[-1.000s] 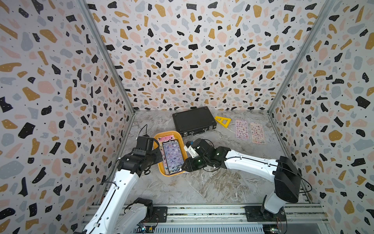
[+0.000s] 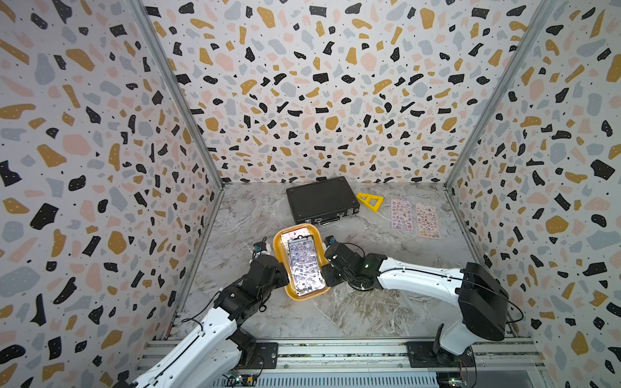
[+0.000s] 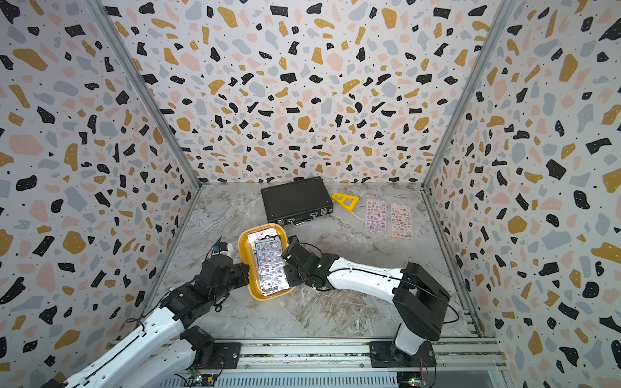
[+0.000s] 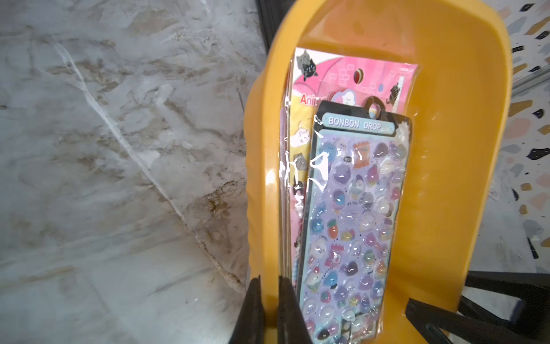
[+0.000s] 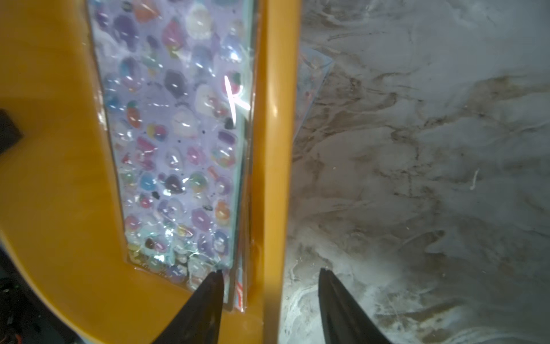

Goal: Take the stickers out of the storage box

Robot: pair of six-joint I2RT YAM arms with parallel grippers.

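An orange box [image 2: 280, 236] with sticker packs inside sits at the table's centre front. In the left wrist view a BONBON DROP pack [image 4: 352, 229] lies over a pink Animal pack [image 4: 343, 74]. My left gripper is shut on the box's left rim [image 4: 269, 172]. My right gripper is part open, a finger either side of the opposite rim [image 5: 275, 172]. Two sticker sheets [image 2: 401, 214] [image 3: 401, 221] lie on the table at the back right.
A black briefcase [image 2: 322, 197] stands behind the box, with a yellow triangle [image 2: 369, 201] beside it. The table [image 2: 362, 313] is clear at the front right and far left.
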